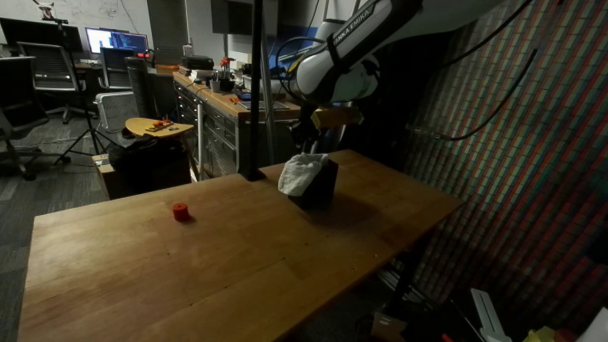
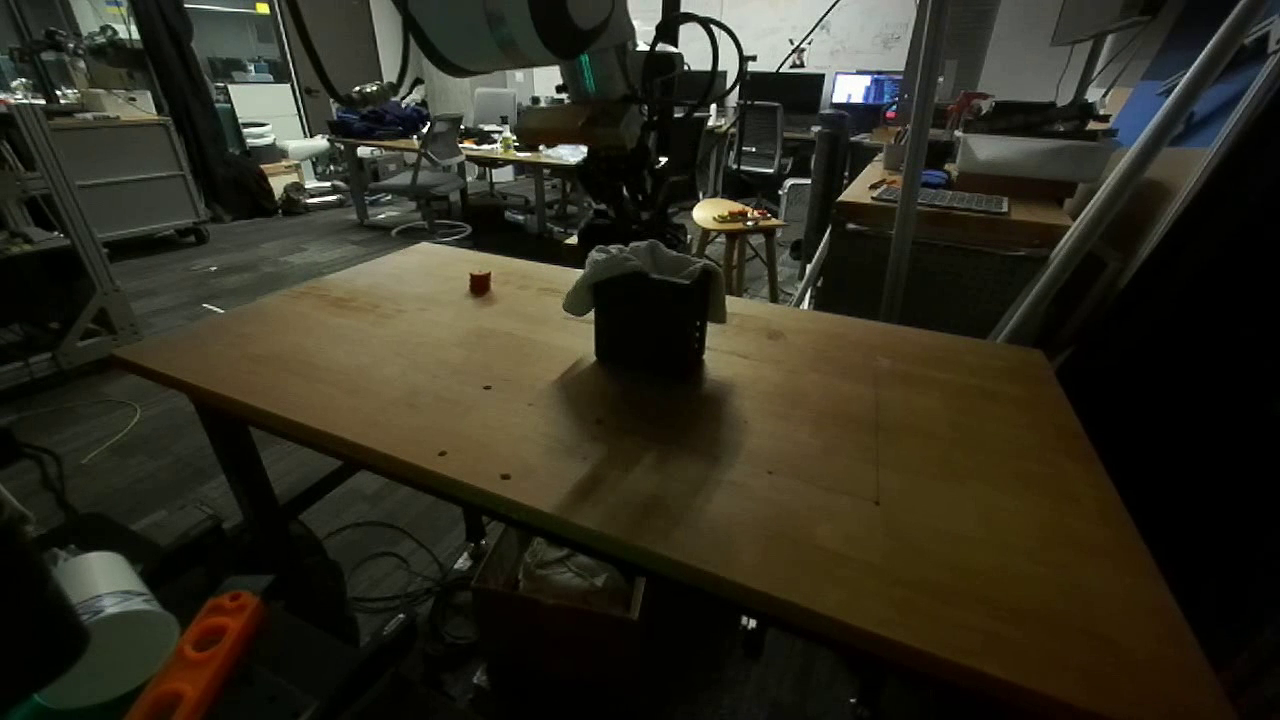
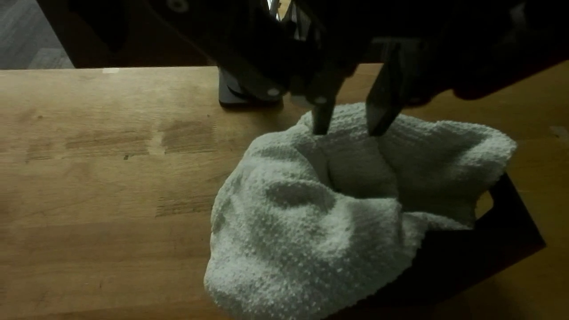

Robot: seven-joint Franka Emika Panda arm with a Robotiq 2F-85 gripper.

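Note:
A pale, rough-textured towel [image 3: 298, 234] lies bunched in a black box [image 1: 320, 188], draped over its rim on more than one side. Over the towel hangs my gripper; its dark fingers [image 3: 322, 120] are parted partway, with a visible gap and no object between them. In the first exterior view the gripper is above the box, clear of the towel [image 1: 300, 174]. A small red cylinder [image 1: 180, 212] stands alone on the wooden table. The inside of the box is mostly covered by cloth.
The wooden table [image 1: 228, 256] is largely bare around the box and the cylinder. At its far edge, left of the box, rises a black post [image 1: 254, 114]. A drawer bench [image 1: 219, 134] stands beyond that edge.

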